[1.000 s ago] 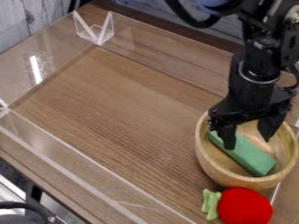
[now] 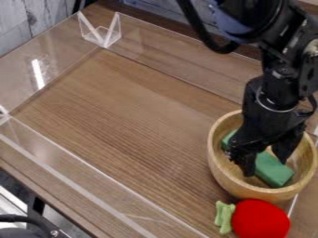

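Note:
My black gripper (image 2: 269,139) is lowered into a tan wooden bowl (image 2: 229,174) at the right of the camera view, its fingers apart over a green oblong object (image 2: 272,169) lying inside. The fingers hide part of that object; whether they touch it is unclear.
A red round object (image 2: 258,219) with a green piece beside it sits just below the bowl. A clear V-shaped holder (image 2: 102,30) stands at the upper left. The wooden table (image 2: 112,112) is clear across the middle and left.
The gripper has come lower into the bowl and now covers more of the green object.

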